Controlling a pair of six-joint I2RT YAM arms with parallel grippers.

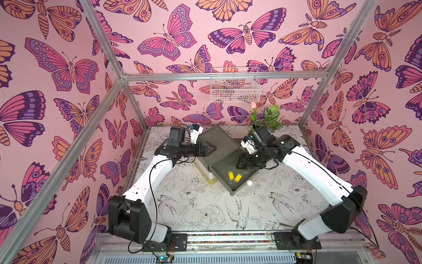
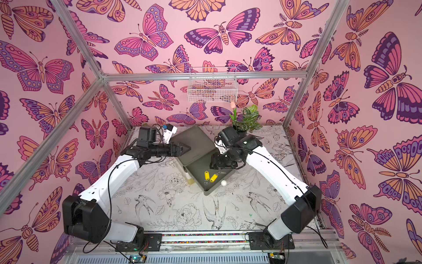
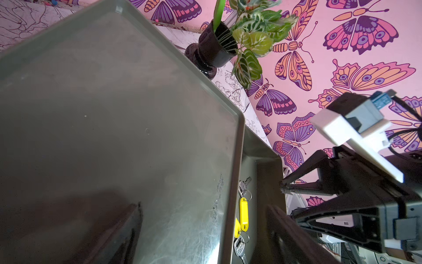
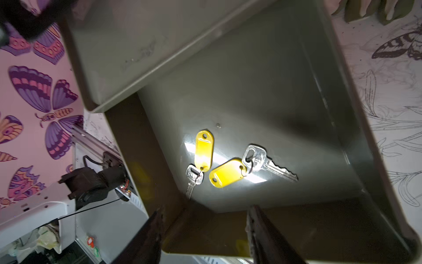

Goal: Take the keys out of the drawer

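Two keys with yellow tags lie on the floor of the pulled-out grey drawer (image 4: pixel 272 101). One yellow tag (image 4: pixel 204 151) has its key (image 4: pixel 193 176) near the drawer's side wall. Touching or close beside it is the second tag (image 4: pixel 226 173), ringed to a silver key (image 4: pixel 272 165). My right gripper hovers over the drawer, open and empty, with the keys ahead of its fingertips. Above the cabinet's grey top (image 1: pixel 219 138) is my left gripper (image 1: pixel 211 149), also open with nothing between its fingers.
A potted plant (image 3: pixel 215 46) stands behind the cabinet. Near the drawer's front corner is a small white round object (image 1: pixel 249 183). A wire basket (image 1: pixel 235 90) hangs on the back wall. The front of the table is clear.
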